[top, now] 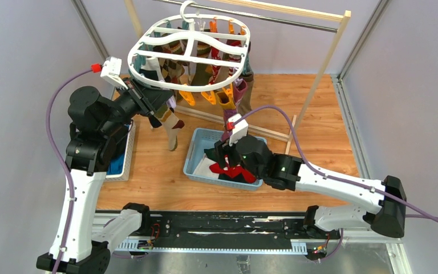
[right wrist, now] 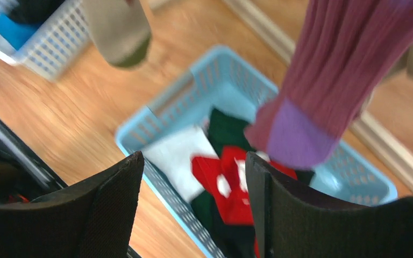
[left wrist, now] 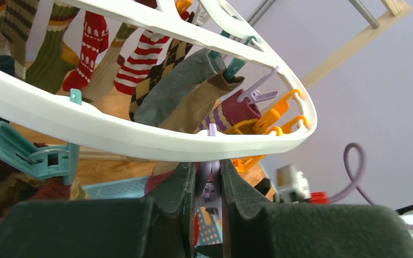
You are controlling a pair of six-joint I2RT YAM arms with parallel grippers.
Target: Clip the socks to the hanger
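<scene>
My left gripper is shut on a lilac clip at the near rim of the white hanger. Whether a sock sits in that clip's mouth is hidden by my fingers. Many socks hang from other clips, among them a red-striped sock and a maroon sock with a purple toe. My right gripper stands open above the blue basket, its fingers apart and empty. Inside the basket lie a red-and-white sock, a white one and dark green ones.
A white basket with blue cloth is at the left, partly behind my left arm. The wooden rack carries the hanger on a metal bar. The maroon sock dangles close to my right gripper. Floor to the right is clear.
</scene>
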